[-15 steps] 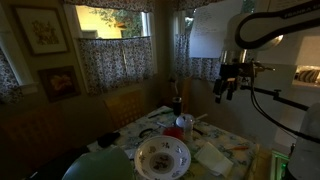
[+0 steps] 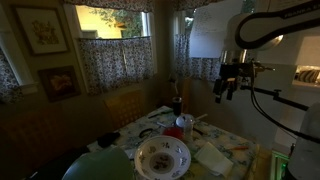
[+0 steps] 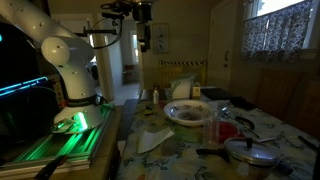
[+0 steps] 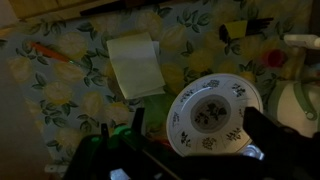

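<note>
My gripper (image 2: 224,97) hangs high above the table's near side, its fingers apart and empty. In exterior view 2 the gripper (image 3: 132,43) shows at the upper left, well clear of everything on the table. A white bowl with a patterned rim (image 2: 162,158) rests on the flowered tablecloth. From the wrist view, the bowl (image 4: 211,114) lies below the dark gripper fingers (image 4: 265,133). Folded pale cloth or paper (image 4: 136,66) lies beside the bowl, with a green piece (image 4: 155,108) at its edge.
A lidded metal pot (image 3: 250,152) and a red container (image 3: 222,130) stand near the bowl. An orange pencil-like item (image 4: 50,52) and a yellow item (image 4: 236,29) lie on the tablecloth. Open air surrounds the arm.
</note>
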